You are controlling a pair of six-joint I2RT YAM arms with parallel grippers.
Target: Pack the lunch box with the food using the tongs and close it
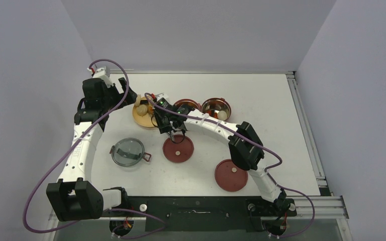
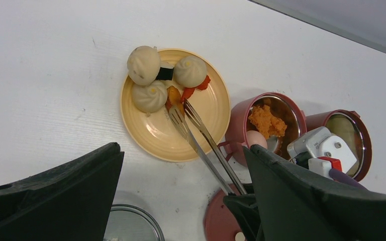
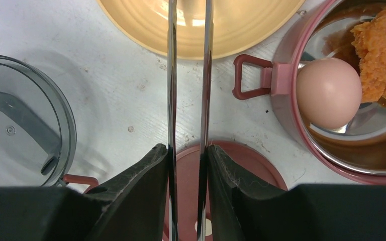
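Note:
A yellow plate (image 2: 146, 130) holds white buns (image 2: 150, 95), red pieces (image 2: 202, 84) and an orange piece (image 2: 174, 94). My right gripper (image 1: 162, 120) is over the plate's near side with long metal tongs (image 3: 172, 115) between its fingers, their tips at the orange piece; how firmly they grip is unclear. My left gripper hangs open left of and above the plate. Red pots (image 2: 238, 123) to the right hold fried chicken (image 2: 267, 120) and an egg (image 3: 327, 93).
A glass lid (image 1: 128, 151) lies front left; red lids (image 1: 176, 145) (image 1: 231, 178) lie in front. The table's right side is otherwise clear.

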